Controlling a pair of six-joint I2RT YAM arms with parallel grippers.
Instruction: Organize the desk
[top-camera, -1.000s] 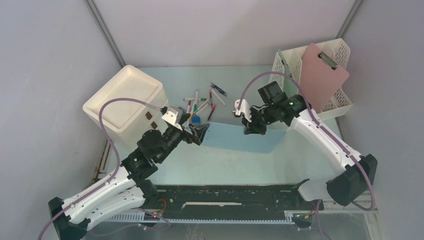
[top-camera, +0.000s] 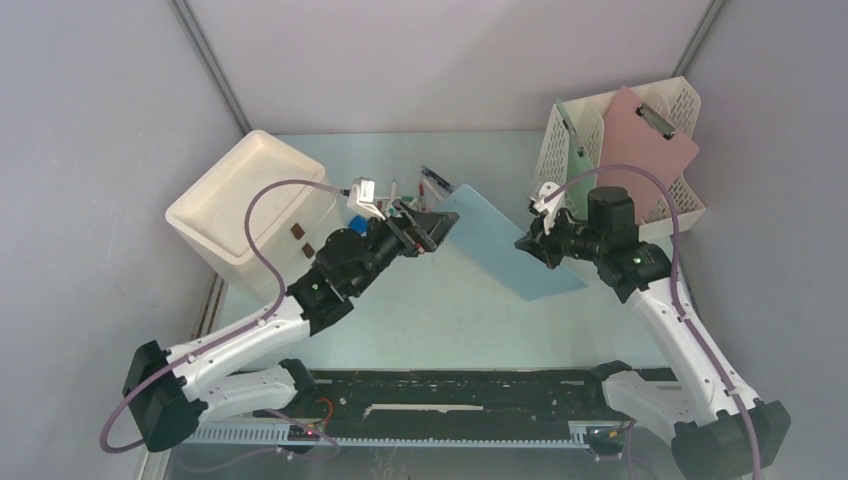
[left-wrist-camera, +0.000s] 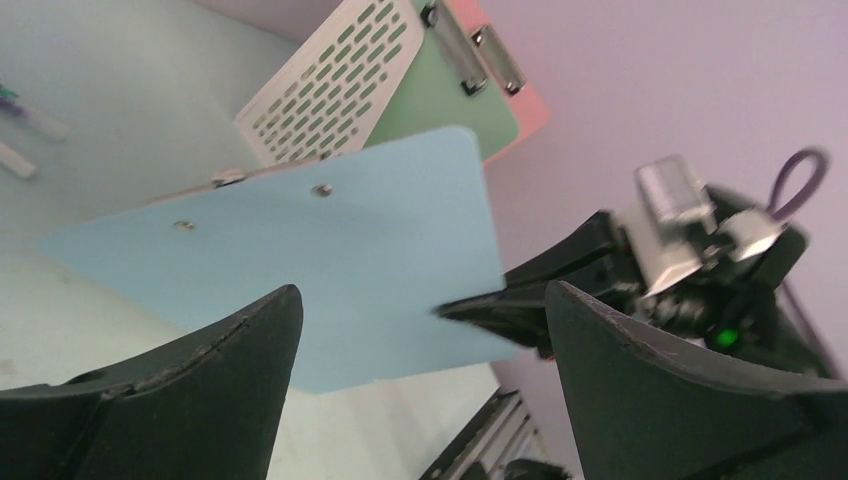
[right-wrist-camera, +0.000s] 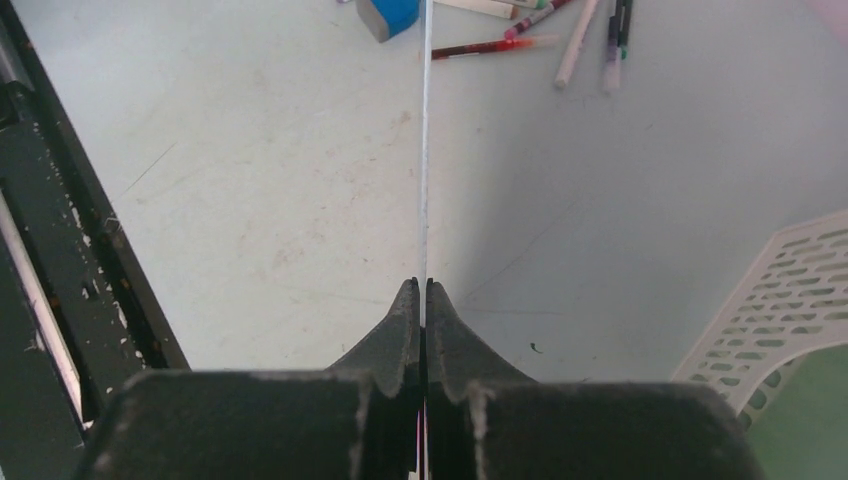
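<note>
A thin light-blue board (top-camera: 500, 255) is held up above the desk in my right gripper, which is shut on its edge; in the left wrist view the board (left-wrist-camera: 260, 260) fills the middle. My left gripper is open, its fingers reaching toward the board's near end with nothing clearly between them. Pens (right-wrist-camera: 565, 50) and a blue object (right-wrist-camera: 390, 14) lie on the desk behind the board, partly hidden in the top view.
A white organizer (top-camera: 690, 100) with pink (top-camera: 645, 160) and green clipboards stands at back right. A white bin (top-camera: 230, 200) stands at left. The desk's front middle is clear.
My right gripper has moved right with the board, turning it to a steeper diagonal. My left gripper has moved up and right toward the board's upper end.
</note>
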